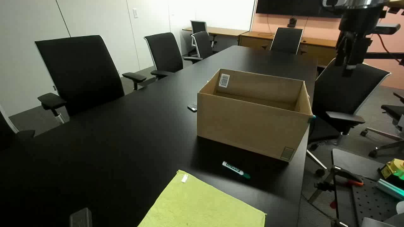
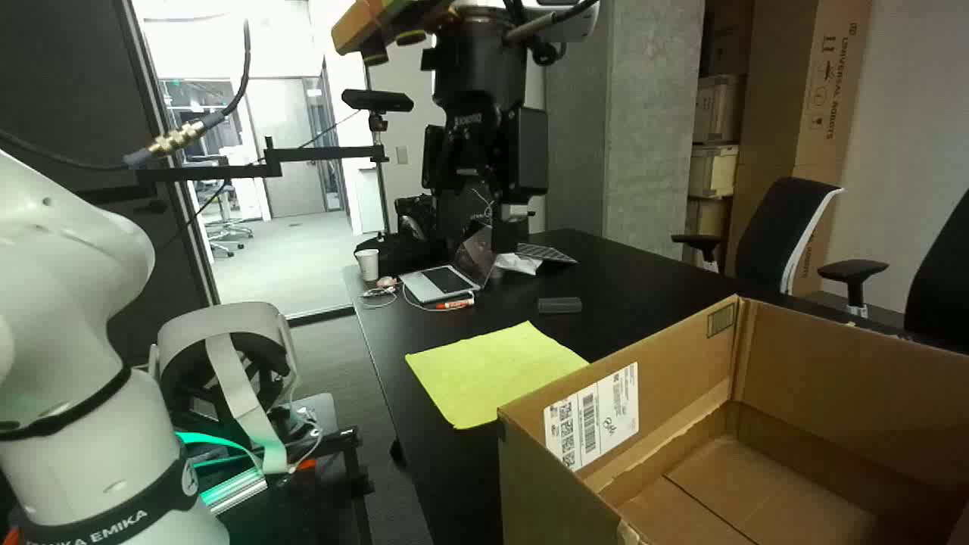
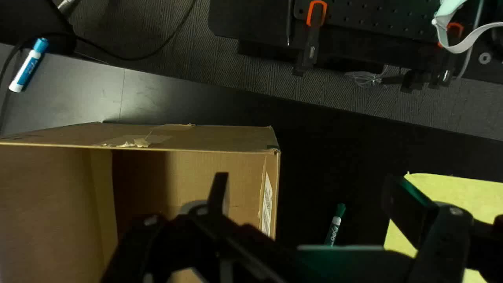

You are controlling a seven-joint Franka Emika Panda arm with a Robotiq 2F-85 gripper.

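High above the table hangs my gripper, its two fingers spread wide in the wrist view with nothing between them. One finger (image 3: 218, 192) overlaps the cardboard box (image 3: 276, 188) in that view; the other is near the yellow-green cloth (image 3: 448, 188). Between box and cloth lies a green marker (image 3: 335, 226), partly covered by the gripper's body. Exterior view 1 shows the same marker (image 1: 233, 167) whole, in front of the open-topped box (image 1: 250, 125). The visible part of the box floor (image 2: 763, 490) is bare. A blue marker (image 3: 28, 66) rests beyond the box.
A laptop (image 2: 445, 283), a white cup (image 2: 367, 264), an orange marker (image 2: 454, 303) and a dark block (image 2: 559, 305) sit past the cloth. A small dark device (image 1: 193, 107) lies beside the box. Chairs (image 1: 164, 53) line the table, whose left side is largely clear.
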